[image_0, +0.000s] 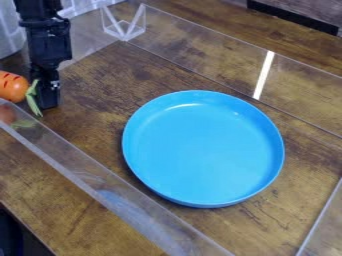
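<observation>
At the left edge, the black gripper (42, 92) reaches down to the wooden surface beside an orange carrot (12, 86) with green leaves, which is partly cut off by the frame. The fingertips are low behind the carrot and its leaves; whether anything is between them is hard to see. A large blue plate (203, 150) lies to the right on the wood.
Clear plastic walls (100, 195) run along the front left and across the back and right. A small clear plastic piece (123, 25) stands at the back. The wood between gripper and plate is clear.
</observation>
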